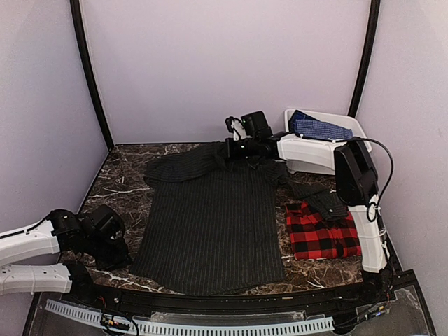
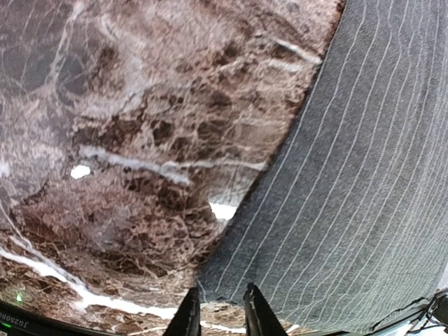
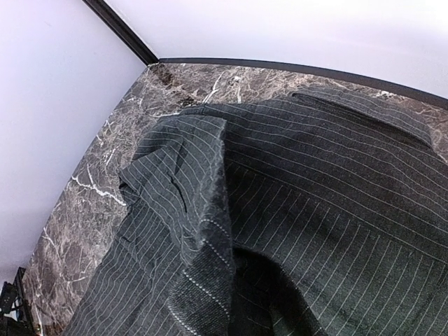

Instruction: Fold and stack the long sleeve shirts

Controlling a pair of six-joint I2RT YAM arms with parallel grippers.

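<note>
A dark pinstriped long sleeve shirt (image 1: 213,231) lies spread across the middle of the table, its hem towards the front edge. By the lower left hem corner is my left gripper (image 1: 127,263). In the left wrist view its two fingers (image 2: 186,316) stand apart with the shirt's corner (image 2: 220,276) just ahead of and between them, and nothing is gripped. At the far end my right gripper (image 1: 229,140) is shut on the shirt's upper part. A raised fold of dark cloth (image 3: 203,280) rises close to the right wrist camera and hides the fingertips.
A folded red and black checked shirt (image 1: 322,241) lies at the right, with a dark striped sleeve (image 1: 325,203) over it. Behind stands a white bin (image 1: 311,168) holding blue clothes (image 1: 322,129). Bare marble table (image 1: 115,182) shows at the left.
</note>
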